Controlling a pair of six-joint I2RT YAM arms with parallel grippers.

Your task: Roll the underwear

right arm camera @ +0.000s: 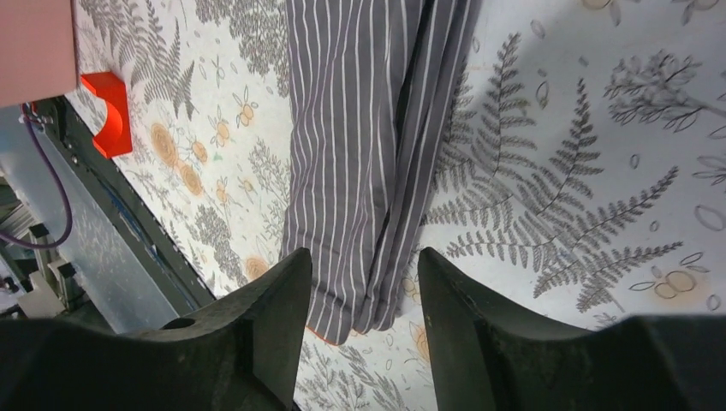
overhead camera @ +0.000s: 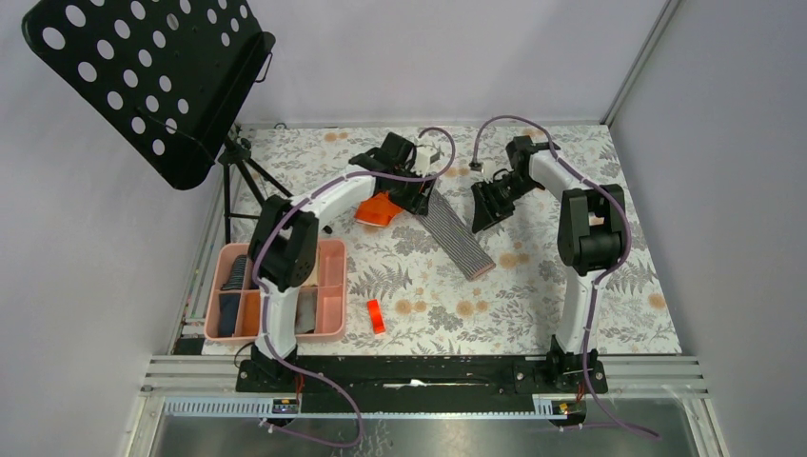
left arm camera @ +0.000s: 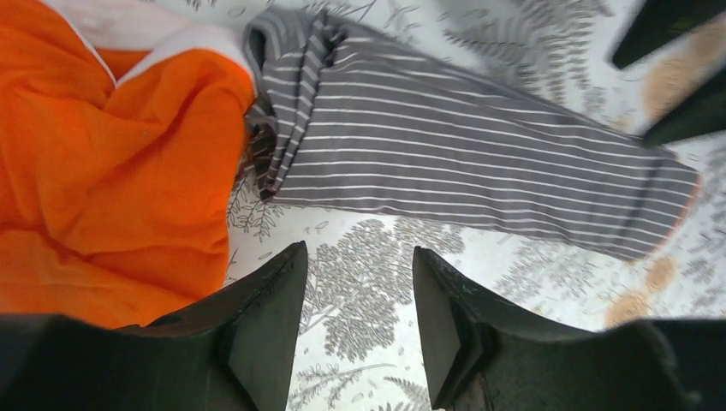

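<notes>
Striped grey underwear (overhead camera: 452, 238) lies as a long folded strip on the floral mat, its upper end bunched in the left wrist view (left arm camera: 454, 154). My left gripper (overhead camera: 414, 200) hovers over that end, beside an orange cloth (overhead camera: 379, 209); its fingers stand open (left arm camera: 360, 257) with nothing between them. My right gripper (overhead camera: 483, 214) is above and right of the strip; in its wrist view the fingers stand apart (right arm camera: 361, 265) over the lower end, which has a fold along one side and an orange edge.
A pink divided bin (overhead camera: 330, 290) with folded cloths sits at lower left, an orange piece (overhead camera: 375, 317) near the front. A black perforated stand (overhead camera: 147, 81) occupies the back left. The mat's front middle is mostly clear.
</notes>
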